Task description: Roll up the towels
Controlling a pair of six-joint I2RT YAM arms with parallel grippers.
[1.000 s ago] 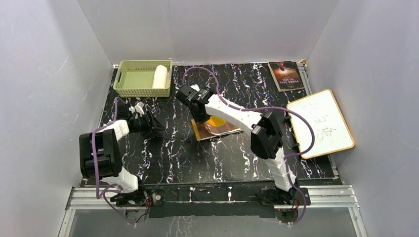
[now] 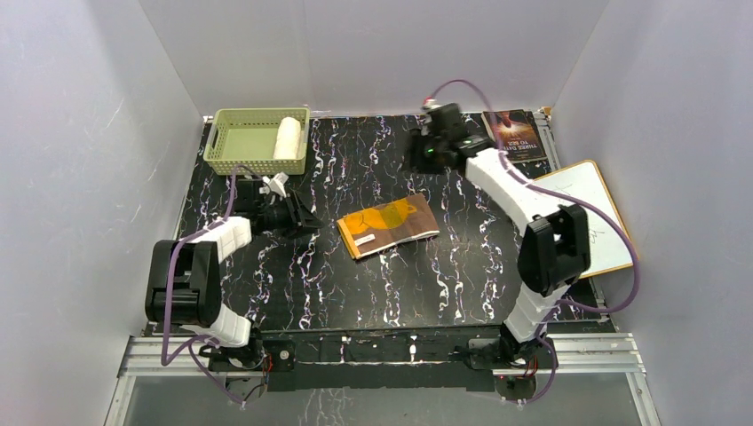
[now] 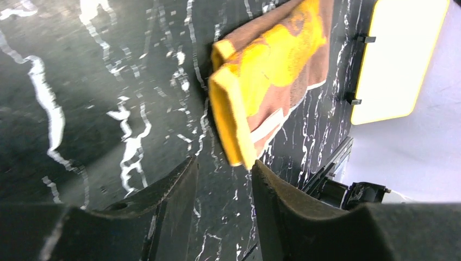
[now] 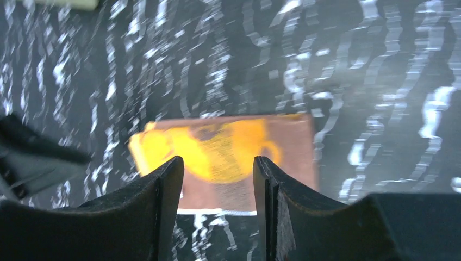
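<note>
A brown towel with a yellow-orange print lies folded flat near the middle of the table. Its left edge is a raised orange fold, facing my left gripper. That gripper is part open, just left of the towel, with nothing between its fingers. My right gripper hangs above and behind the towel's right end, blurred in the top view; its fingers are apart and hold nothing. A white rolled towel rests in the right part of the green basket.
At the back right lies a dark book. A whiteboard leans along the right side, partly behind the right arm. The table in front of the towel is clear.
My right gripper has swung from over the towel's left end back and to the right, uncovering the towel. The left gripper has moved right, closer to the towel's left edge.
</note>
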